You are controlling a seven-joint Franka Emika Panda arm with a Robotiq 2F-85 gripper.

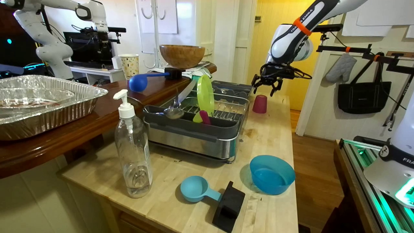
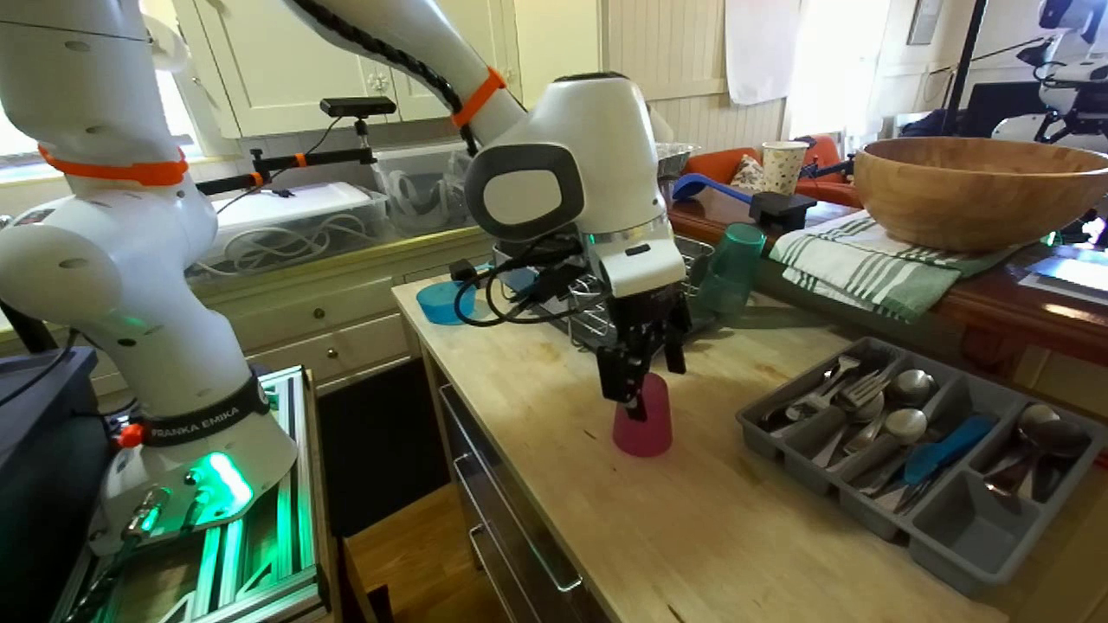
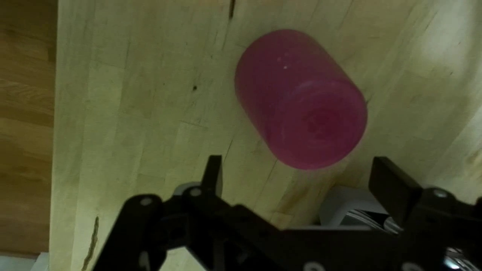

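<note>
A pink cup [image 3: 300, 99] stands upside down on the wooden counter, its closed base facing up in the wrist view. My gripper is open, its two dark fingers wide apart and nothing between them. In exterior view 1 the gripper [image 1: 267, 86] hangs above the cup [image 1: 260, 104], with a small gap between them. From exterior view 2, the gripper [image 2: 649, 389] overlaps the top of the cup [image 2: 644, 420] in the line of sight; contact cannot be told there.
A grey cutlery tray [image 2: 763, 441] lies to one side of the cup, a dish rack [image 1: 190, 136] to another. Nearer exterior view 1 are a blue bowl [image 1: 272, 174], a light-blue scoop [image 1: 195, 189] and a soap bottle [image 1: 134, 155].
</note>
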